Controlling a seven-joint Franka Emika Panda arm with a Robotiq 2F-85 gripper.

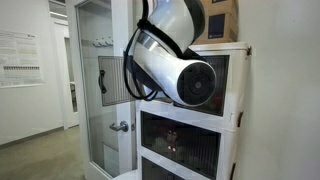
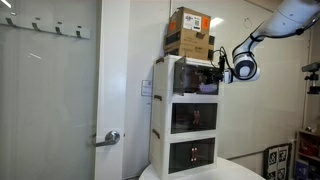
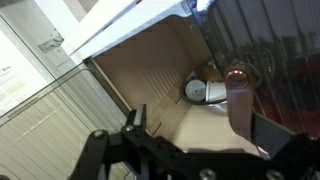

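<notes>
A white cabinet (image 2: 160, 120) of three stacked compartments with dark see-through doors stands against the wall. Its top compartment is open, with the door panel (image 1: 115, 80) swung out to the left. At this top opening is my gripper, its fingers apart in the wrist view. A dark brown upright piece (image 3: 239, 100) with a rounded top shows ahead of the right finger; I cannot tell whether they touch. Inside lies a white round item (image 3: 207, 88). The arm (image 1: 170, 60) hides much of the top compartment in the first exterior view.
Cardboard boxes (image 2: 188, 32) are stacked on top of the cabinet. Below, the middle door (image 2: 193, 117) and bottom door (image 2: 191, 153) are closed. A room door with a lever handle (image 2: 107, 138) is on the left.
</notes>
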